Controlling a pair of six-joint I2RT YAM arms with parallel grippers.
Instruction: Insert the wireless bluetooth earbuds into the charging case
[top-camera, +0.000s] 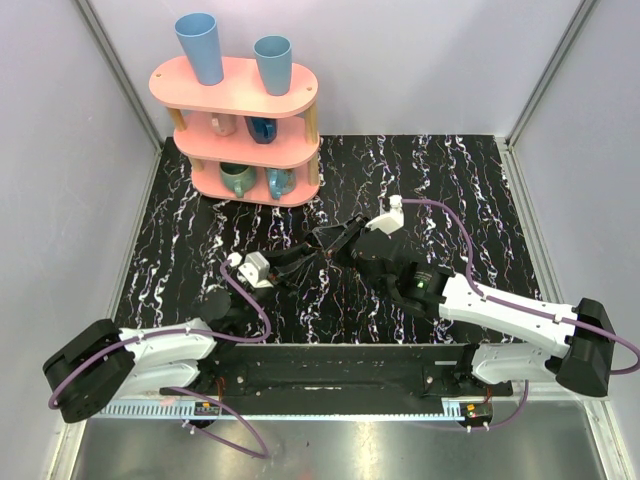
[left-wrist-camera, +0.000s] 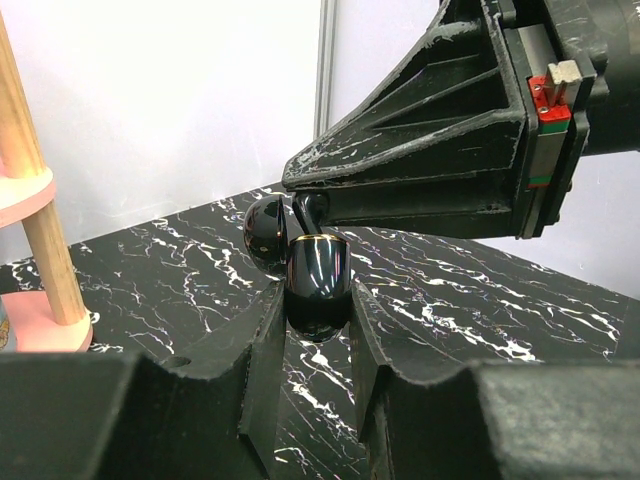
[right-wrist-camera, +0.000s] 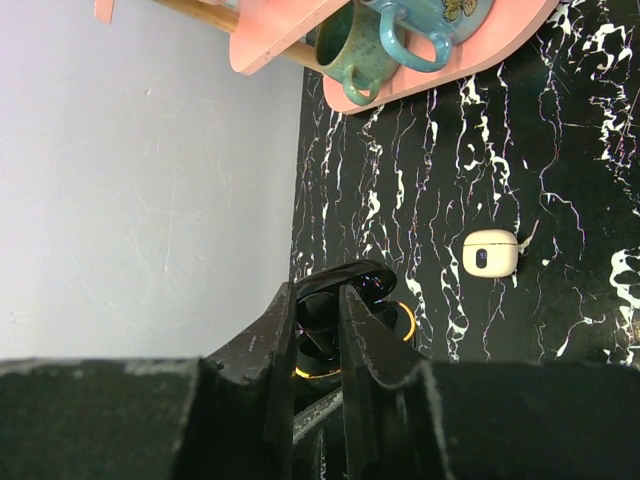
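My two grippers meet above the middle of the dark marble mat, left (top-camera: 304, 250) and right (top-camera: 332, 240). In the left wrist view my left gripper is shut on a glossy black piece (left-wrist-camera: 316, 280); behind it is another rounded black piece (left-wrist-camera: 263, 232), in plain view to the left of my right gripper's fingertips. In the right wrist view my right gripper is shut on a glossy black piece, with a black lid-like shape (right-wrist-camera: 355, 278) just beyond. Which piece is earbud and which is case is hard to tell. A small cream case (right-wrist-camera: 489, 259) lies on the mat.
A pink three-tier shelf (top-camera: 235, 75) with cups and mugs stands at the back left. The mat (top-camera: 430, 170) is clear at the back right. Pale walls close in both sides.
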